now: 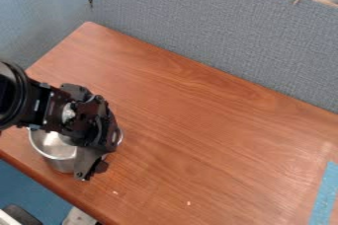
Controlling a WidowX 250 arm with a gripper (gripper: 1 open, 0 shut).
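Observation:
At the left of the wooden table, a silver metal pot sits near the table's front-left edge. The black arm comes in from the left, and its gripper hangs low over the pot's right side, pointing down and hiding much of it. The fingertips are beside or over the pot's rim; whether they touch it is hard to make out, as is the gap between them.
Most of the table is bare. A grey padded partition runs along the back, with another at the left. A blue strip lies at the right edge.

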